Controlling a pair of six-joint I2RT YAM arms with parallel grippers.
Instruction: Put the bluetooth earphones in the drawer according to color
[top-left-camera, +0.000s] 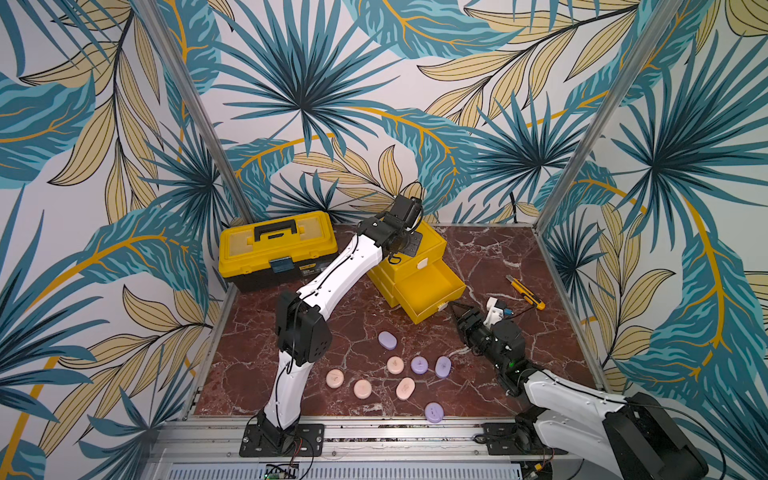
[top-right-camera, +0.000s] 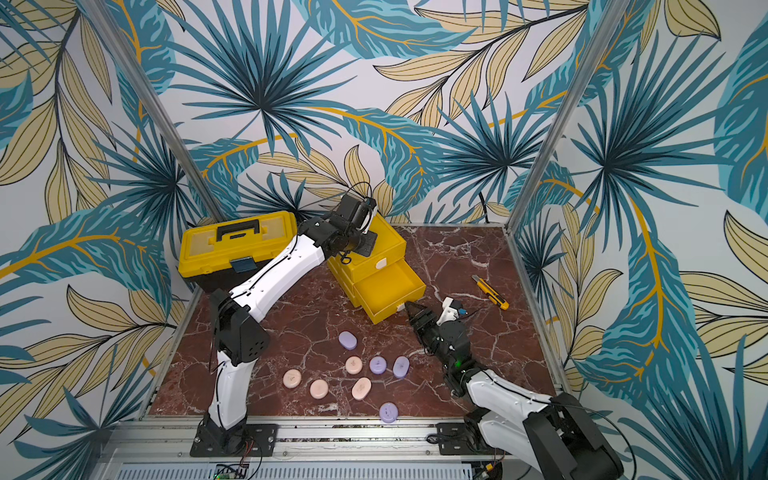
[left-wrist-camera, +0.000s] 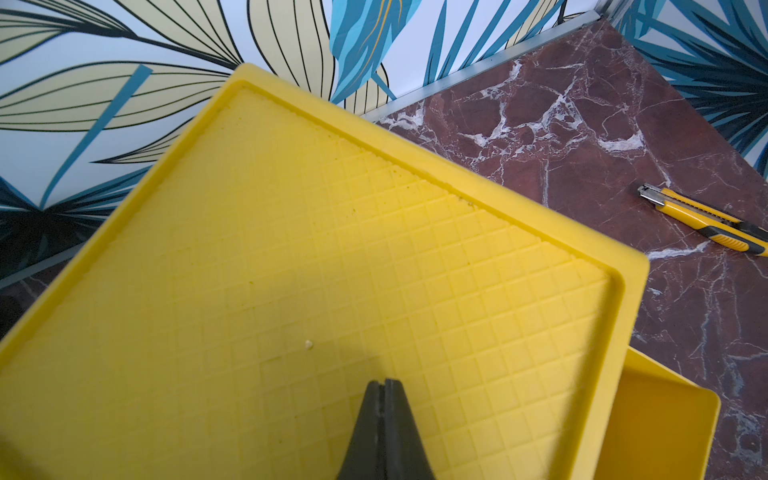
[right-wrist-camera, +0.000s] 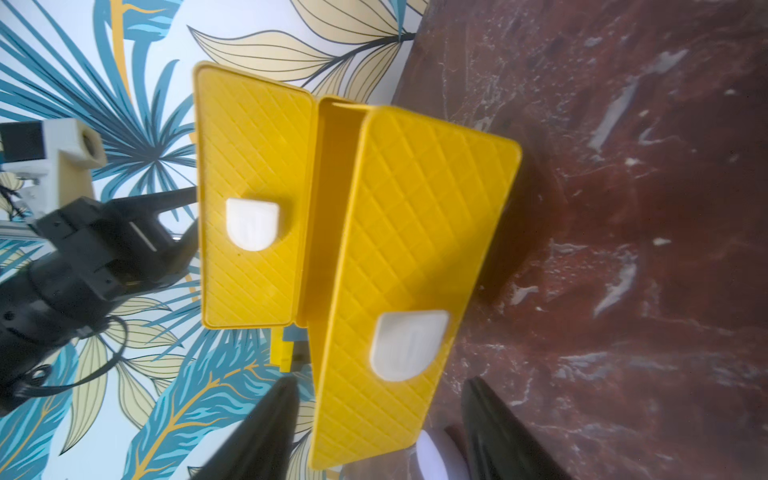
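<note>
A yellow drawer cabinet (top-left-camera: 438, 249) stands at the table's back middle with its lower drawer (top-left-camera: 429, 289) pulled out and empty. The upper drawer appears closed. Several purple earphone cases (top-left-camera: 387, 341) and several peach ones (top-left-camera: 362, 389) lie loose on the table in front. Over the cabinet top, my left gripper is shut with nothing visible between its fingers. My right gripper is open, facing the drawer's front; the white handle (right-wrist-camera: 409, 344) appears beyond and between its fingers, with no grip on it.
A yellow and black toolbox (top-left-camera: 277, 240) stands at the back left. A utility knife (top-left-camera: 525, 293) lies on the right. The left arm spans the left side of the table; open table lies right of the cabinet.
</note>
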